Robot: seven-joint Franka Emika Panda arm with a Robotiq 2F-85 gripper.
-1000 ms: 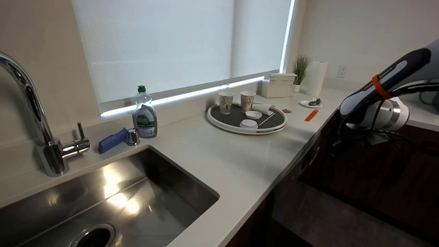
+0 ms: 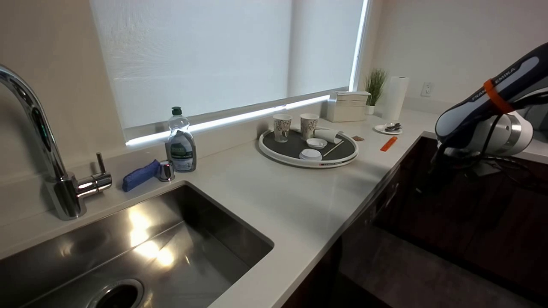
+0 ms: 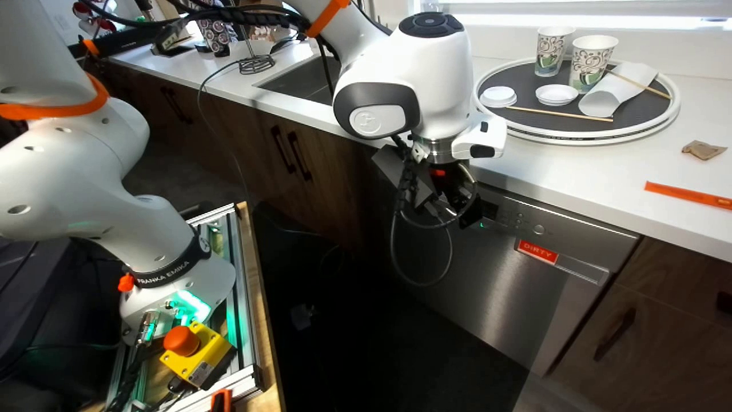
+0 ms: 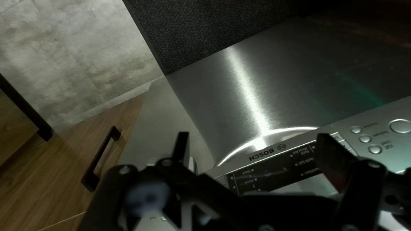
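Note:
In the wrist view my gripper is open, its dark fingers wide apart with nothing between them. Beyond them lies the steel dishwasher [image 4: 227, 96] with its button panel [image 4: 371, 136]. Exterior view 2 has the hand hanging in front of the counter edge, over the dishwasher, partly hidden by cables. On the counter, a round tray [image 3: 676, 103] carries two patterned paper cups [image 3: 549, 51], a third white cup [image 3: 614, 89] on its side, white lids [image 3: 557, 93] and thin wooden sticks [image 3: 559, 113]. My gripper is apart from all of these.
An orange strip [image 3: 689, 195] and a brown packet [image 3: 703, 150] lie right of the tray. The sink [image 2: 169, 241], soap bottle [image 2: 181, 146] and blue cloth [image 2: 140, 175] are farther along. Bare counter [image 2: 257, 185] separates sink and tray.
In exterior view 1 my arm has shifted right, away from the counter edge. The things on the counter have stayed put.

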